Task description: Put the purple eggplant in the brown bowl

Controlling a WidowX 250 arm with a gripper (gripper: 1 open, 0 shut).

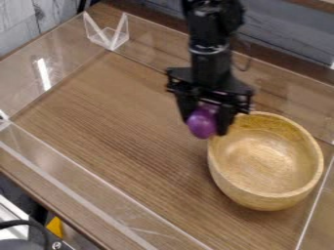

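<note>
The purple eggplant (202,122) hangs above the table, and my gripper (205,115) is shut on it. The gripper's dark body hides the eggplant's upper part. Just to the right and nearer the camera is the brown bowl (265,188), round and wide, with nothing in it. In this view the eggplant lies beside the bowl's upper left rim, not over its middle. The gripper is a little blurred.
A clear, wire-like object (107,32) stands at the table's back left. Dark cables and a yellow part (54,227) show at the lower left corner. The wooden table (111,137) is bare to the left of the bowl.
</note>
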